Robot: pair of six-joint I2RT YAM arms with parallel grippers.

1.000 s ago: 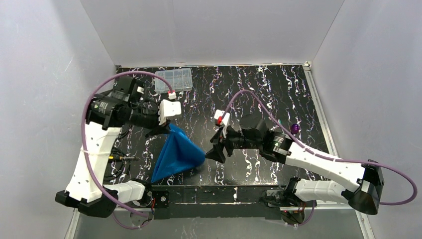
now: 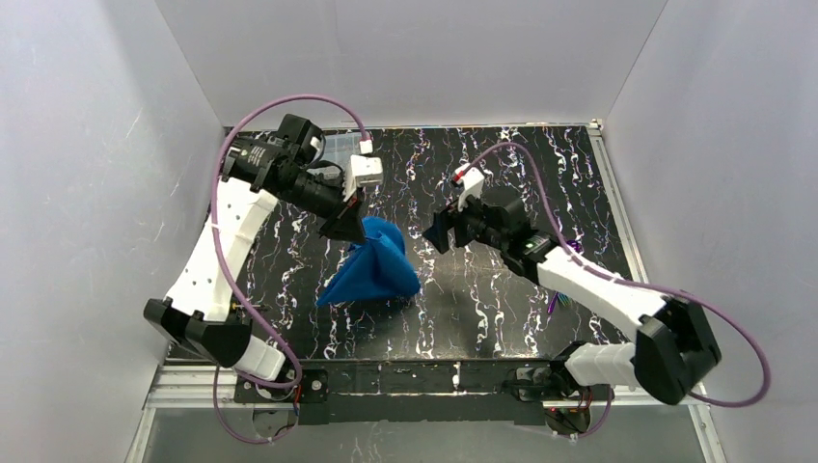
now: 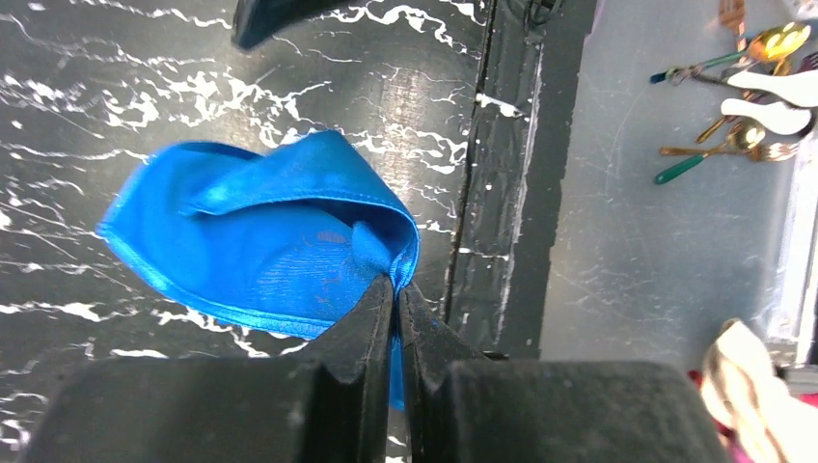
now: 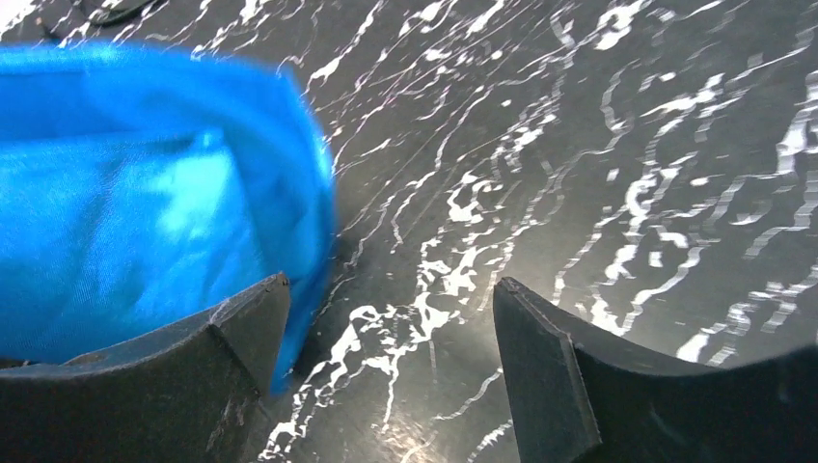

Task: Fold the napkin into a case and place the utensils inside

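The blue napkin [image 2: 371,270] hangs crumpled from my left gripper [image 2: 357,234], which is shut on its corner. In the left wrist view the pinched edge runs into the fingertips [image 3: 371,328], with folds of cloth [image 3: 260,251] spread beyond. My right gripper [image 2: 439,234] stands open a little to the right of the napkin, nothing between its fingers; in the right wrist view the blue cloth [image 4: 135,212] is beside its left finger. Utensils [image 3: 772,116], with gold, copper and white pieces, show at the right of the left wrist view.
A clear plastic tray [image 2: 342,145] is partly hidden behind the left arm at the back. Small purple and green items [image 2: 555,299] lie by the right arm. The black marble middle and back right are mostly bare.
My left gripper has moved right and toward the back, carrying the napkin away from the front edge. My right gripper has also moved toward the back and slightly right.
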